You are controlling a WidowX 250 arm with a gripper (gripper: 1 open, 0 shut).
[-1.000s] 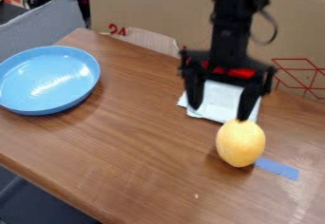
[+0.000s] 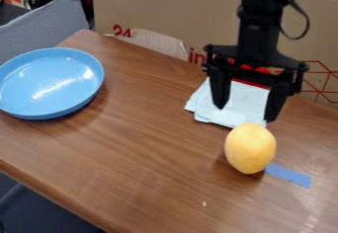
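Observation:
My black gripper (image 2: 246,93) hangs open at the upper right, over a folded white cloth (image 2: 207,107) on the wooden table. A yellow mango-like object (image 2: 250,149) lies in front of and below the gripper, apart from it, on the right part of the table. A blue plate (image 2: 50,81) rests at the left.
A strip of blue tape (image 2: 291,176) is stuck beside the yellow object. Cardboard (image 2: 169,10) walls the back. The middle and front of the wooden table (image 2: 132,168) are clear. A grey padded edge (image 2: 38,30) borders the far left.
The gripper has shifted slightly to the right since a second ago. The objects on the table have stayed put.

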